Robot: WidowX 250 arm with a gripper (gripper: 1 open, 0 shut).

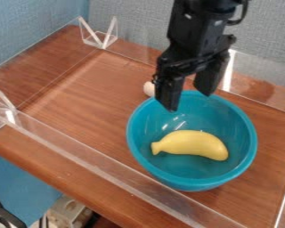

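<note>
A yellow banana (192, 144) lies inside a teal bowl (151, 120) on the wooden surface. My black gripper (188, 89) is open above the back part of the bowl, with nothing visible between its fingers. A small pale object (149, 87) sits just behind the bowl, partly hidden by the gripper.
The wooden floor (79, 98) is clear to the left of the bowl. Low transparent walls edge it, with white brackets (97, 36) at the back left and front left. A grey textured wall stands behind.
</note>
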